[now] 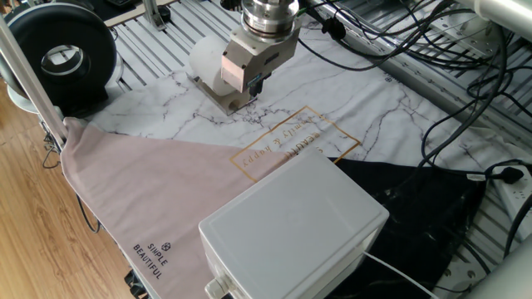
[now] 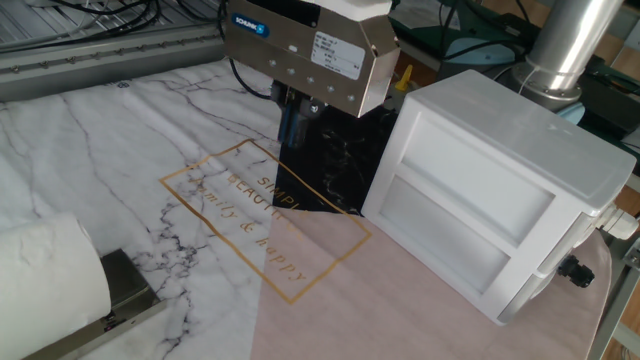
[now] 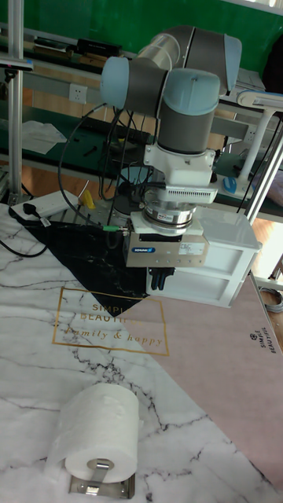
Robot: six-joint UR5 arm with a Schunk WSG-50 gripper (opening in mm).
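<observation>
My gripper [image 2: 293, 125] hangs above the cloth, its dark fingers [image 3: 157, 280] pointing down close together. Nothing shows between them, but how far apart they stand is too dark and small to tell. A white paper roll [image 3: 99, 431] sits on a metal holder [image 2: 130, 290] on the marble-patterned part of the cloth, well apart from the gripper. Exterior view 1 has the gripper body in front of part of this roll [image 1: 208, 62]. Beside the gripper stands a white two-drawer box [image 2: 460, 180], both drawers closed.
The cloth [image 1: 158, 174] has marble, pink and black areas and gold lettering. Black cables [image 1: 490, 91] run along one side of the table. A large black ring-shaped object [image 1: 91, 46] stands at another edge. Between the roll and the box the cloth is clear.
</observation>
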